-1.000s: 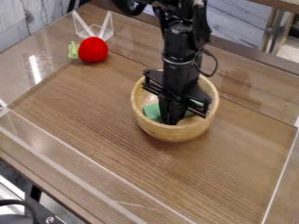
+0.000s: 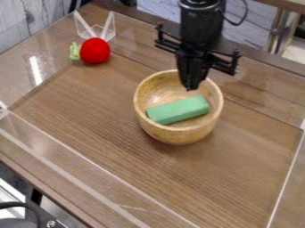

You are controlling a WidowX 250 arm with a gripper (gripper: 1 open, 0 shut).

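Observation:
A round tan bowl (image 2: 176,134) stands in the middle of the wooden table. Inside it lies a green block (image 2: 177,110), tilted diagonally across the bowl's floor. The black gripper (image 2: 193,68) is above the back of the bowl, reaching down from the top of the view. It is shut, and nothing shows between its fingers.
A red tomato-like object (image 2: 96,52) lies at the back left, with green leaves and a clear angular piece beside it. The left and front of the table (image 2: 107,178) are otherwise clear. Black cables hang at the bottom-left edge.
The gripper has risen and moved back, out of the bowl, uncovering the green block, which remains in the bowl.

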